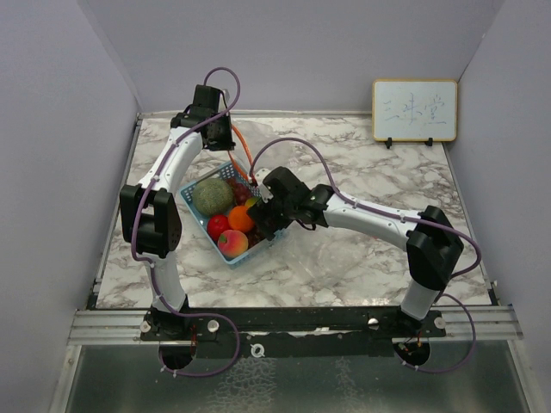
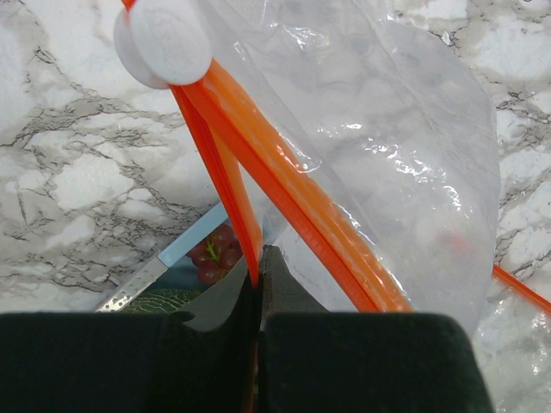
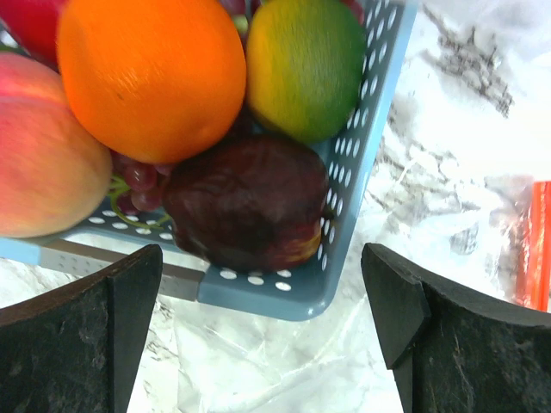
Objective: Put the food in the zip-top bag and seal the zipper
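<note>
The clear zip top bag [image 2: 387, 163] has an orange zipper edge [image 2: 284, 181] with a white slider [image 2: 172, 39]. My left gripper is shut on the bag's orange edge, which runs between its fingertips. In the top view, this left gripper [image 1: 225, 148] is above the back of the blue basket [image 1: 207, 228]. The basket holds a green melon [image 1: 213, 197], an orange [image 1: 240, 218], a peach [image 1: 232, 243], a red fruit [image 1: 218, 226] and grapes [image 2: 219, 255]. Over the basket's right corner, my right gripper stands open, its fingers either side of a dark reddish-brown fruit [image 3: 245, 200].
A second orange strip [image 3: 539, 245] lies on clear plastic to the right of the basket. The whiteboard [image 1: 415, 110] stands at the back right. The marble table [image 1: 379, 176] is bare toward the right.
</note>
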